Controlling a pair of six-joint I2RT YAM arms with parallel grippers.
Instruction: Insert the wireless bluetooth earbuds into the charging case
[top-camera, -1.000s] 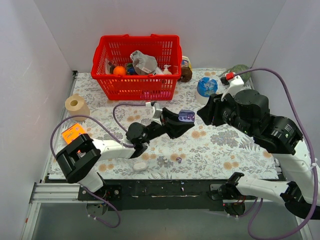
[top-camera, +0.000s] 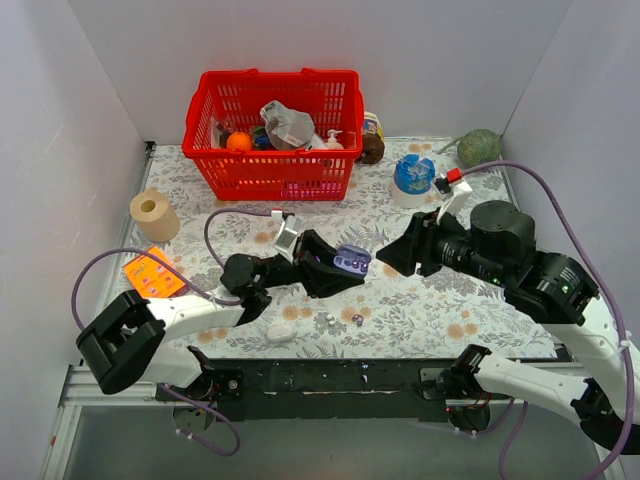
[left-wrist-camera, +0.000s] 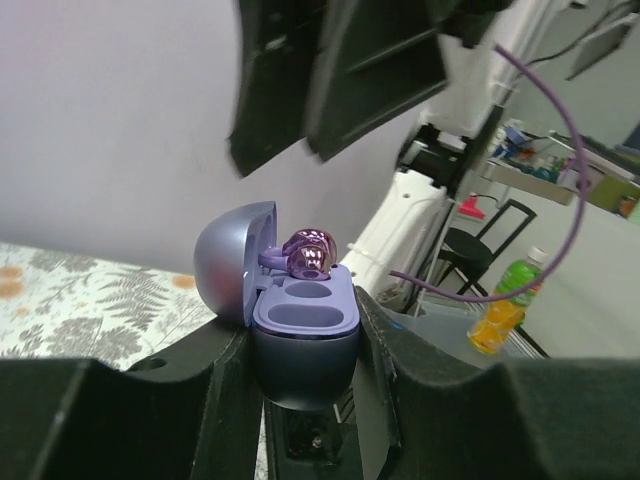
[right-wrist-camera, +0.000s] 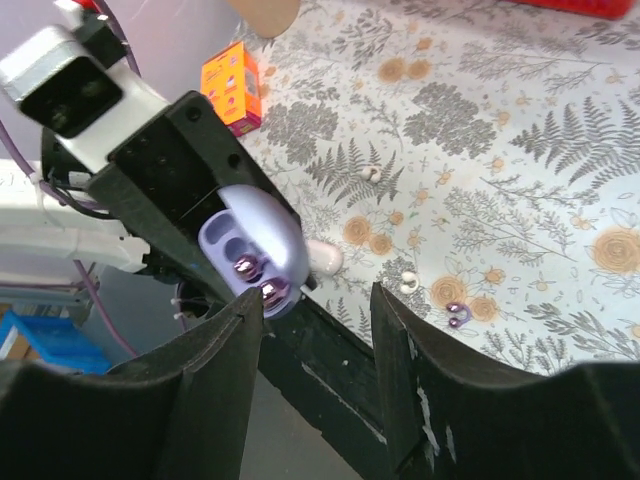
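Observation:
My left gripper (top-camera: 325, 270) is shut on the purple charging case (left-wrist-camera: 305, 340), which has its lid open; a shiny purple earbud (left-wrist-camera: 310, 250) sits in it. In the right wrist view, shiny purple pieces show in the case (right-wrist-camera: 215, 232). My right gripper is open and empty, facing the case from the right. Small loose earbud-like pieces lie on the floral mat, including a purple one (right-wrist-camera: 458, 314) and white ones (right-wrist-camera: 409, 282).
A red basket (top-camera: 272, 185) fills the back centre. A tape roll (top-camera: 155, 215) and orange box (top-camera: 150, 273) are at left. A blue-topped container (top-camera: 412, 182) and green round object (top-camera: 478, 147) stand back right. The mat's front middle is fairly open.
My left gripper has moved left and down in the top view, carrying the case. My right gripper has shifted left and down too.

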